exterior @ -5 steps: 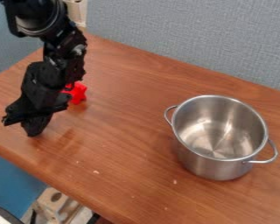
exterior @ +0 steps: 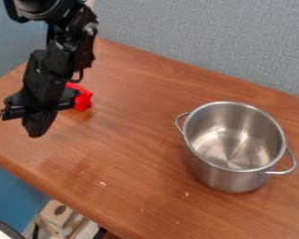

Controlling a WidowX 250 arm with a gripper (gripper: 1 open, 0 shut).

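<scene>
My black gripper (exterior: 37,119) hangs low over the left part of the wooden table, shut, with nothing visible between its fingers. Just right of it and partly behind it lies a red object (exterior: 81,98); its shape is partly hidden by the arm. A steel pot (exterior: 234,159) with two side handles stands on the right of the table.
The middle of the wooden table (exterior: 139,177) is clear. A grey wall (exterior: 215,37) runs behind the table. Past the near left edge lie a blue surface and some pale parts at the bottom.
The gripper has risen a little from close to the tabletop. The red object and the pot look unmoved.
</scene>
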